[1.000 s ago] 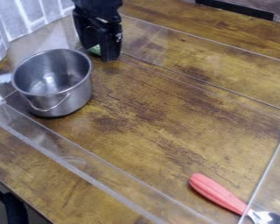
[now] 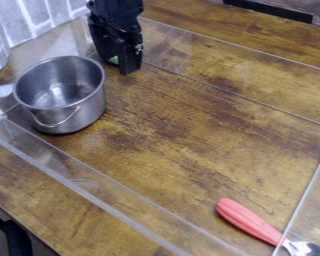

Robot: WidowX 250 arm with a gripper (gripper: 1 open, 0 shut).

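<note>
My gripper [image 2: 120,52] is at the upper left, above and behind a steel pot [image 2: 61,108], over a small green object [image 2: 109,60] that it partly hides. Whether its fingers are open or shut on that object is unclear at this size. The pot stands empty on the wooden surface. A utensil with a red handle [image 2: 247,218] and a metal head lies at the bottom right.
Clear low walls border the wooden work area [image 2: 203,130], whose middle is bare. Whitish material stands along the back left, beside the pot.
My gripper has shifted slightly at the back left. The pot and red-handled utensil have not moved.
</note>
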